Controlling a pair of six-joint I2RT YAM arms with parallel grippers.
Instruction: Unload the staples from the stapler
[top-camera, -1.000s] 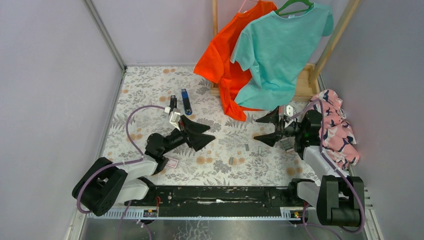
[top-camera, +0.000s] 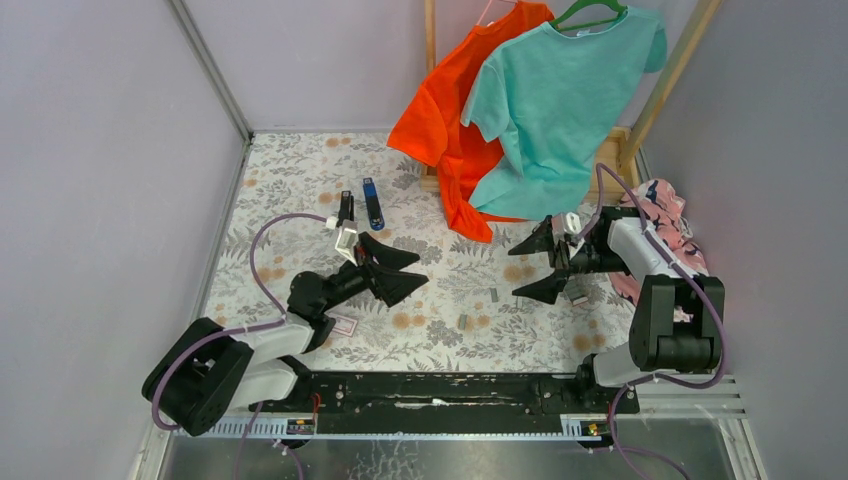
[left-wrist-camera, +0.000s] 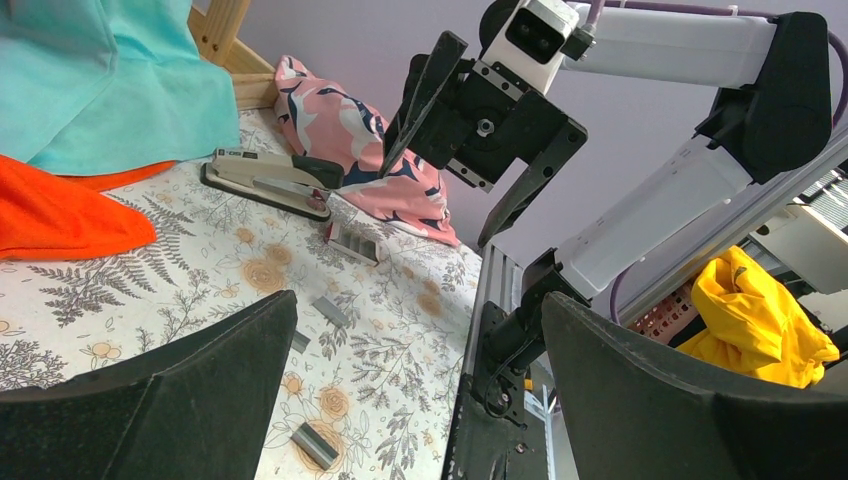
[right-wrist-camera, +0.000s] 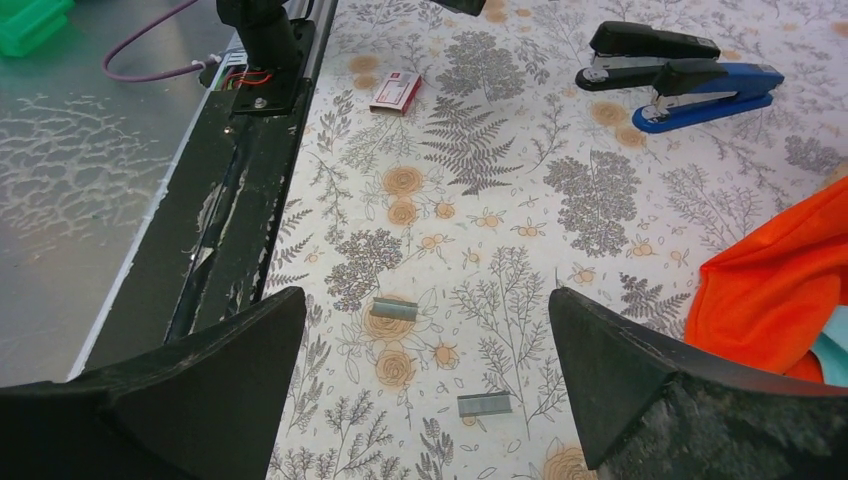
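A blue stapler (top-camera: 372, 203) and a black stapler (right-wrist-camera: 652, 42) lie at back left, just beyond my open left gripper (top-camera: 404, 271). A grey stapler (left-wrist-camera: 262, 180) lies on the right side, mostly hidden from above by my right gripper (top-camera: 530, 268), which hangs open over the table, nothing between its fingers. Several staple strips (right-wrist-camera: 483, 403) lie on the middle front of the table, and a small box of staple strips (left-wrist-camera: 352, 243) is near the grey stapler.
Orange (top-camera: 450, 150) and turquoise (top-camera: 540, 120) shirts hang at the back. A pink patterned cloth (left-wrist-camera: 420, 200) lies at the right. A red-white box (right-wrist-camera: 397, 90) sits at front left. The middle is fairly clear.
The right arm's elbow and wrist housing have swung up toward the back, and its gripper has shifted slightly, with the lower finger moving frontward. The left arm is nearly still.
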